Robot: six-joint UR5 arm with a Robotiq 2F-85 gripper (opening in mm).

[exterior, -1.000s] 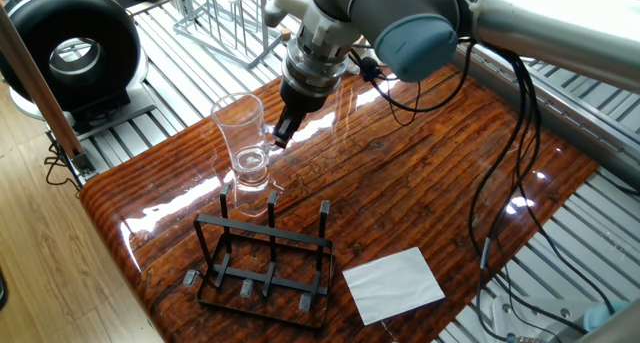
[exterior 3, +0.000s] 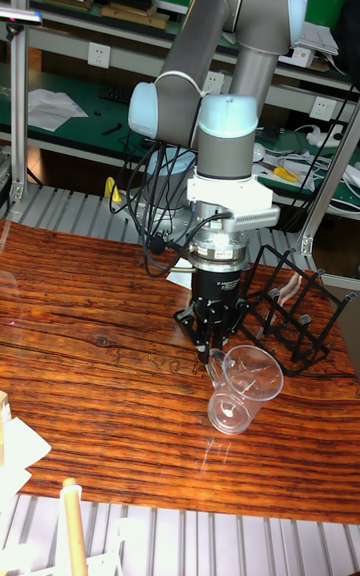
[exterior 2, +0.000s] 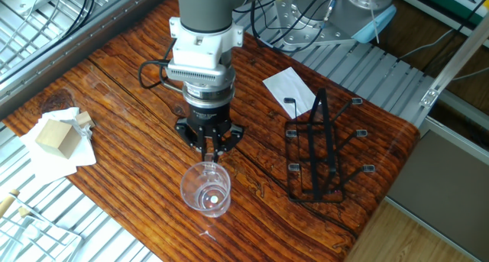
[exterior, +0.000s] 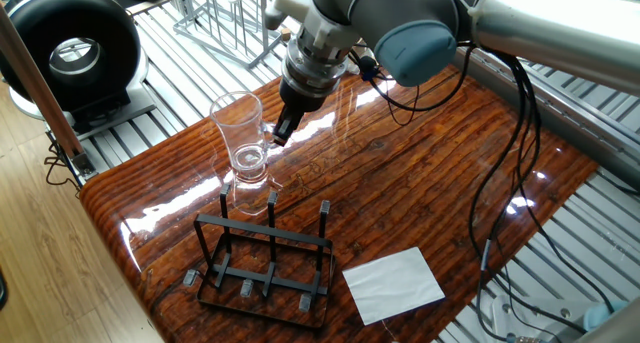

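Observation:
A clear glass cup [exterior: 240,133] with a side handle stands upright on the wooden table, seen whole in exterior view 1. In exterior view 2 the cup [exterior 2: 206,192] is just below my gripper [exterior 2: 211,149], whose fingers are close together around the handle. My gripper [exterior 3: 206,355] points down at the cup's handle side in exterior view 3, apart from the cup [exterior 3: 240,395] body. It appears shut on the handle; the contact itself is small and partly hidden. Whether the cup's base touches the table is hard to tell.
A black wire rack [exterior: 265,273] with upright prongs stands near the table edge, beside a white sheet [exterior: 394,285]. Wooden blocks [exterior 2: 59,138] lie on white paper at another corner. Bare wood surrounds the cup; cables [exterior: 520,133] hang from the arm.
The gripper and the cup have shifted very slightly together, up and left in exterior view 1. The rack and the sheet have not moved.

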